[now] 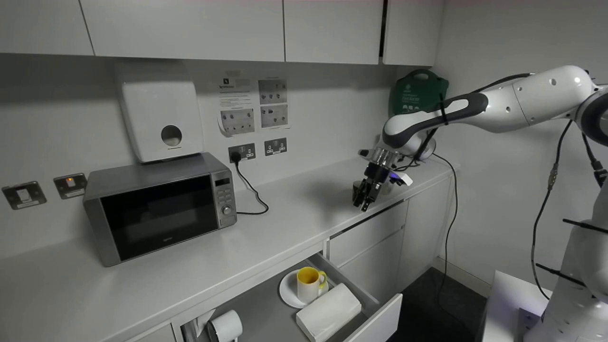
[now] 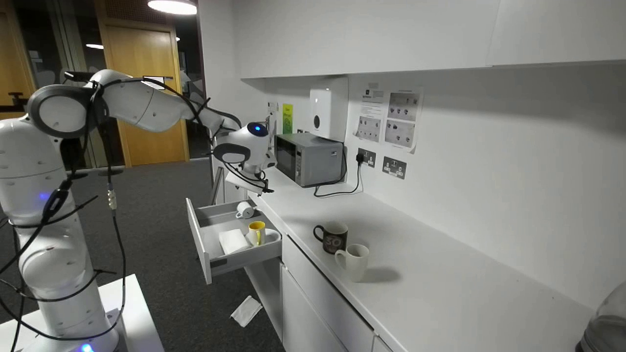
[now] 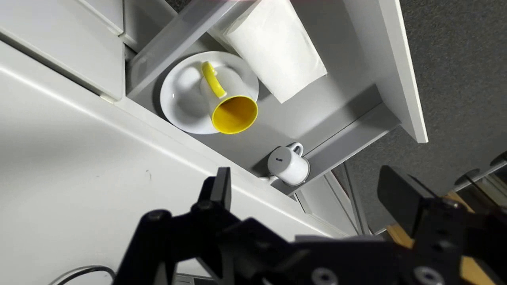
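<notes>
My gripper is open, with nothing between its fingers; in the wrist view it looks down past the counter edge. In exterior view 1 the gripper [image 1: 365,206] hangs above the counter, in front of the dark mug. Below and to one side is an open drawer [image 2: 202,246]. Inside it a white mug with yellow interior [image 3: 236,114] stands on a white plate [image 3: 178,102], beside a white paper packet [image 3: 280,52]. A white mug [image 3: 288,164] lies on its side near the far drawer wall. On the counter a dark mug [image 2: 335,237] and a cream mug [image 2: 355,262] stand close together.
A microwave [image 1: 165,202] sits at the back of the counter, its black cable [image 1: 253,194] running to a socket. The counter [image 1: 296,202] between microwave and arm is clear. The drawer front [image 1: 373,322] juts out over the floor. A white sheet [image 2: 246,311] lies there.
</notes>
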